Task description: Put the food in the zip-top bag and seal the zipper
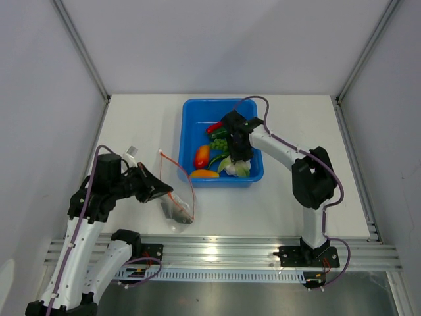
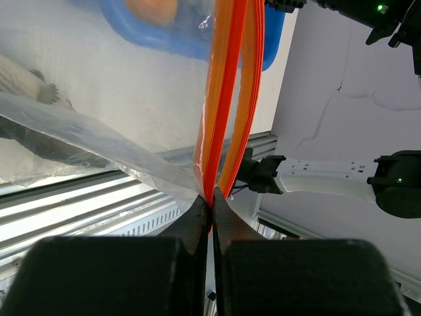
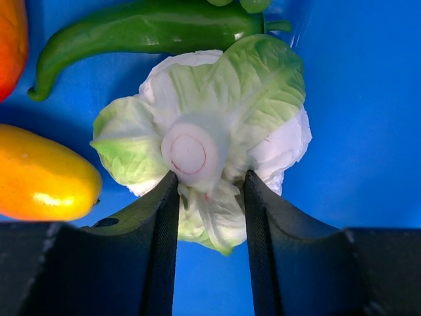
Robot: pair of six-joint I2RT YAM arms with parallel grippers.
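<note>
The clear zip top bag hangs open at the left, its orange-red zipper edges spread apart, with something greyish inside. My left gripper is shut on the bag's rim, right at the zipper. Inside the blue bin, a pale green and white cabbage lies with its cut stem facing up. Over it is my right gripper, part open, its fingertips on either side of the cabbage's lower middle leaves. Whether they touch the leaves I cannot tell.
The blue bin also holds a green chili, an orange-yellow mango, a red-orange tomato-like item, green grapes and a red pepper. White table on the right is clear.
</note>
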